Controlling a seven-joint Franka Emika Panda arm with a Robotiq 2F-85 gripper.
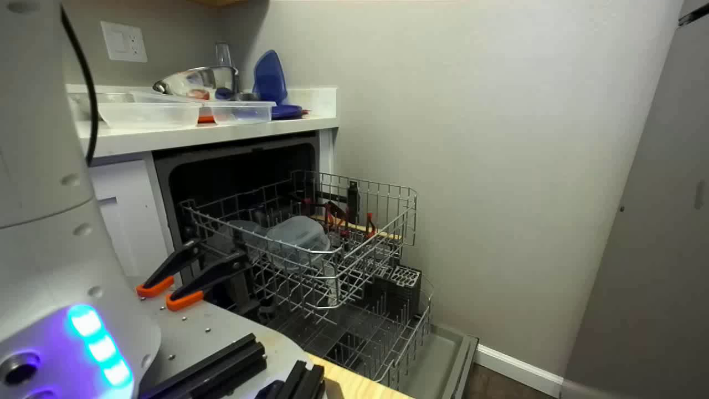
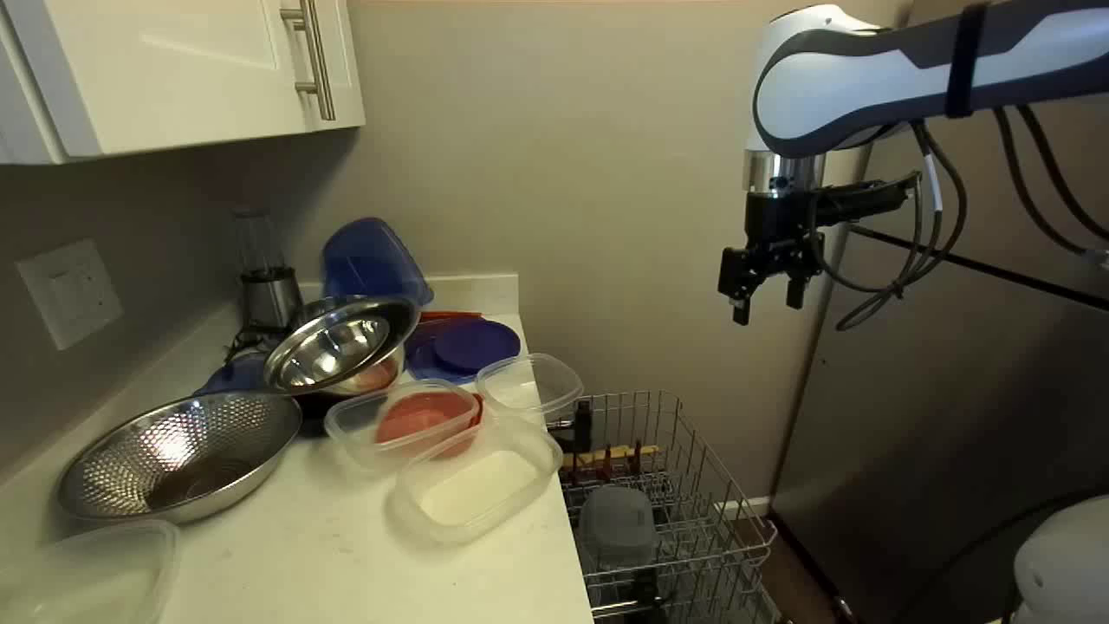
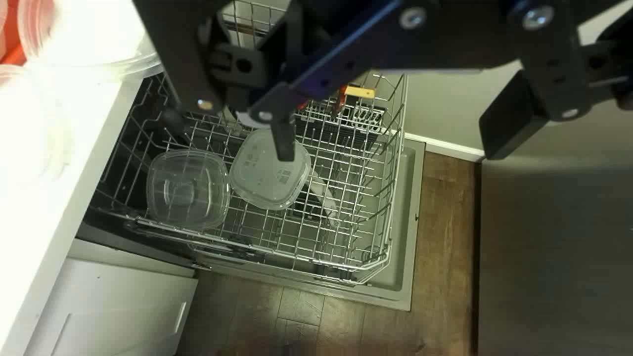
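Note:
My gripper hangs high in the air, pointing down, above the open dishwasher. Its two fingers stand wide apart in the wrist view, with nothing between them. Below, the pulled-out upper rack carries a cloudy plastic container, partly covered by one finger. To its left in the same view lies a clear square container. Dark and red items and a yellow-tipped tool also sit in the rack. In the first exterior view the gripper is out of sight.
The white counter holds a steel colander, steel bowls, clear tubs and blue lids. Beyond the rack stands a bare wall; a grey appliance-like panel closes off the right. The air around the gripper is free.

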